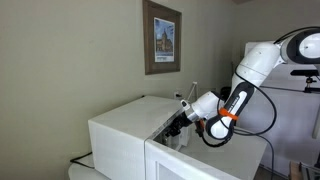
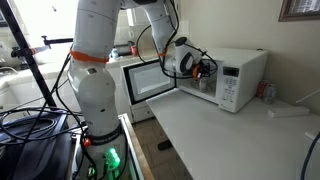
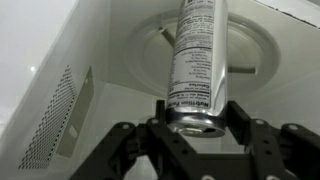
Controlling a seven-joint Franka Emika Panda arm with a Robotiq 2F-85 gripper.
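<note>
Inside the white microwave, whose door hangs open, a silver can with printed text shows large in the wrist view. Its lower end sits between the black fingers of my gripper, which is shut on it. Behind the can lies the round glass turntable on the cavity floor. In exterior view 1 my gripper is at the microwave's opening, and the can cannot be made out clearly there. Whether the can touches the turntable, I cannot tell.
The perforated cavity wall stands close on the left in the wrist view. Cans stand beside the microwave. The white tabletop in front is largely clear.
</note>
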